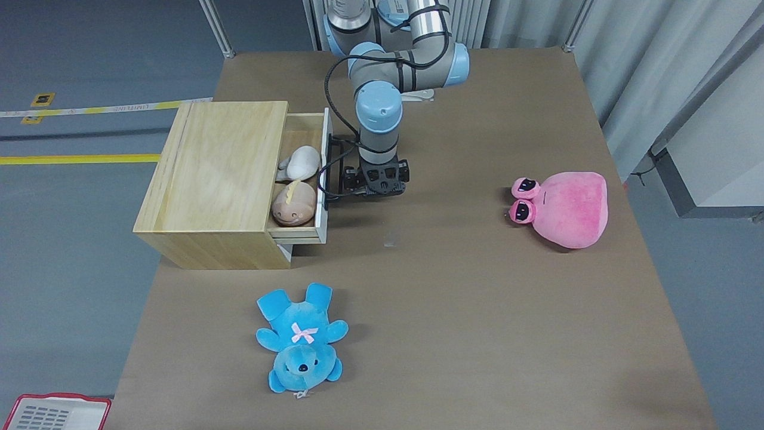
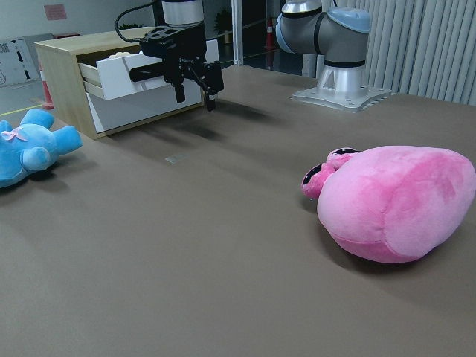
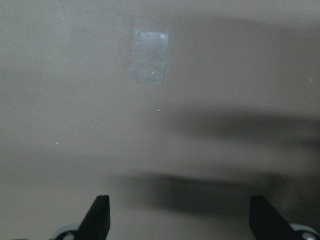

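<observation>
My gripper (image 1: 376, 187) hangs over the table just right of the open drawer (image 1: 322, 161) of a light wooden cabinet (image 1: 204, 172). In the wrist view its two fingers stand wide apart at the bottom, with bare table between them and a small clear patch (image 3: 149, 57) on the surface. The drawer holds a white plush (image 1: 304, 163) and a beige plush (image 1: 293, 205). A blue bear (image 1: 301, 337) lies at the front of the table; a pink plush (image 1: 569, 210) lies at the right.
The table (image 1: 501, 322) is clear in the middle and front right. The robot base is at the back. A red-rimmed basket (image 1: 54, 398) stands off the table at the lower left.
</observation>
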